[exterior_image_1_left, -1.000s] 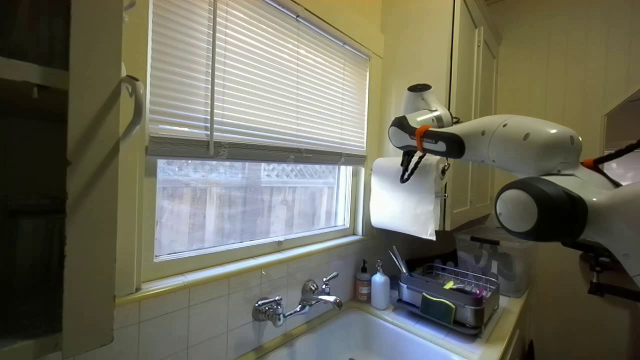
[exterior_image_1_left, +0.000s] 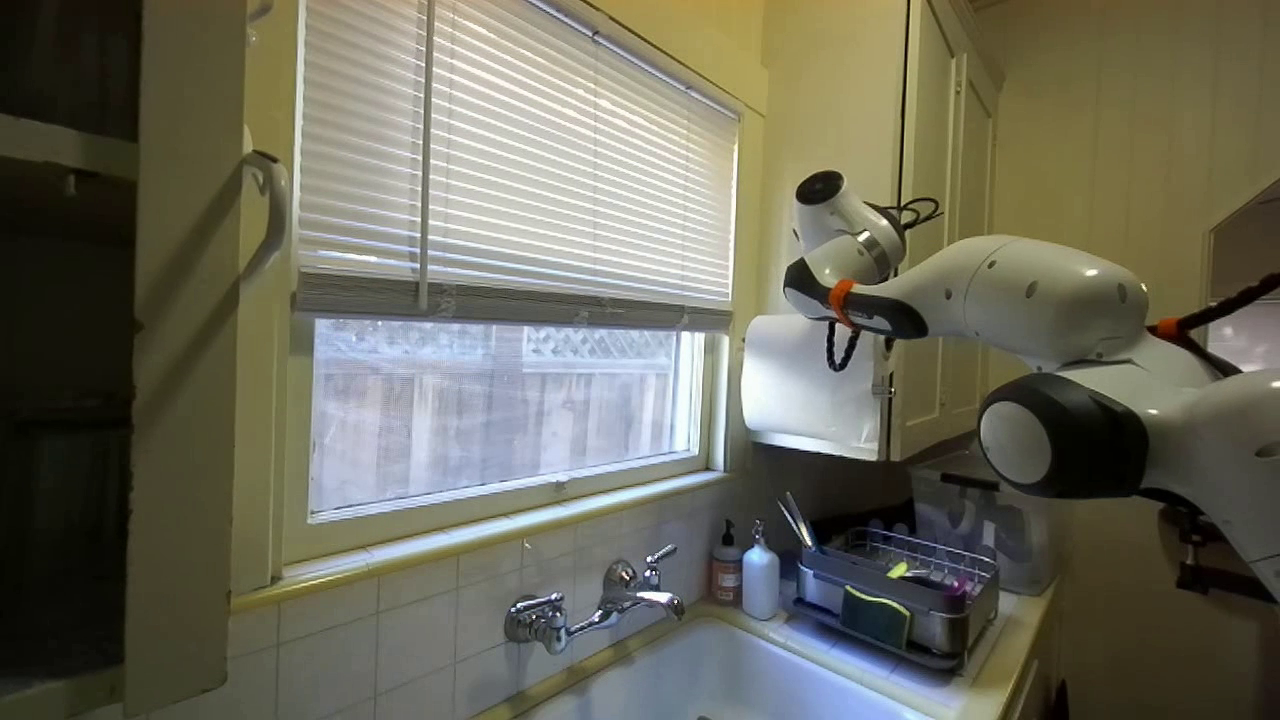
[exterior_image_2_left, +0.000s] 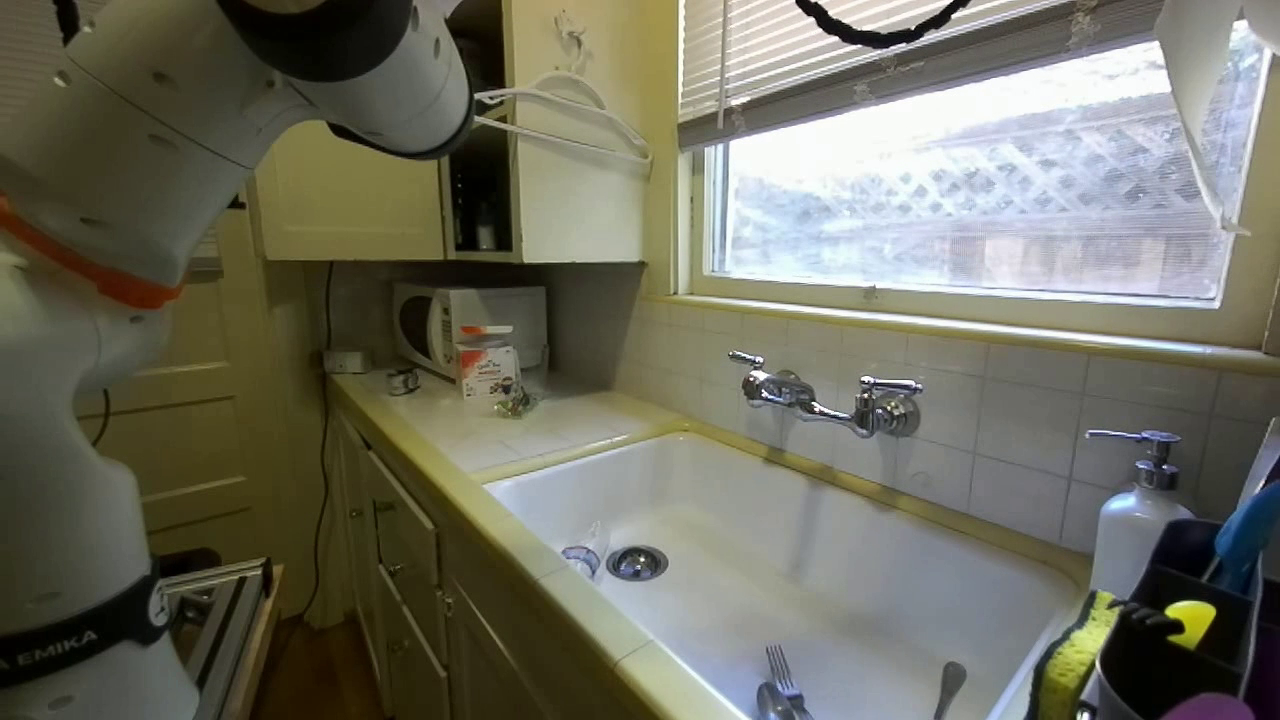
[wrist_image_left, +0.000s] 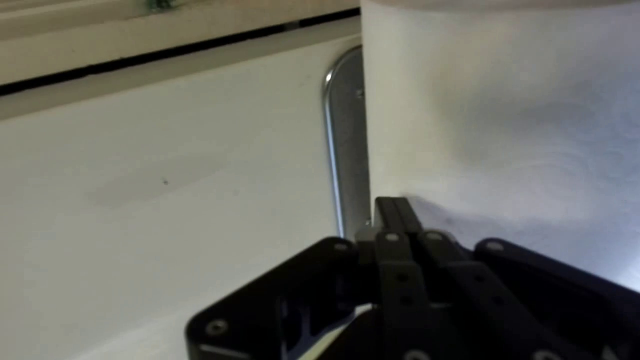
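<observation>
A white paper towel roll (exterior_image_1_left: 810, 384) hangs on a holder against the side of the upper cabinet, below the arm's wrist in exterior view 1. In exterior view 2 a hanging part of the paper (exterior_image_2_left: 1196, 102) shows at the upper right, in front of the window. The wrist view has the paper (wrist_image_left: 510, 120) filling the right side, with the metal holder plate (wrist_image_left: 351, 144) along its edge. My gripper is shut there, its fingertips at the paper's edge beside the plate. Nothing shows between the fingers. Both exterior views leave the gripper out of sight.
Upper cabinet doors (exterior_image_1_left: 948, 252) stand close to the arm. Below lie the dish rack (exterior_image_1_left: 894, 600), a white soap bottle (exterior_image_1_left: 759, 578) and the sink (exterior_image_2_left: 828, 528) with cutlery in it. The wall faucet (exterior_image_2_left: 828, 402) sticks out over the sink.
The arm's wrist has tilted and turned, and the forearm has shifted slightly left. The lower paper edge that hung down at the roll's right now sits higher.
</observation>
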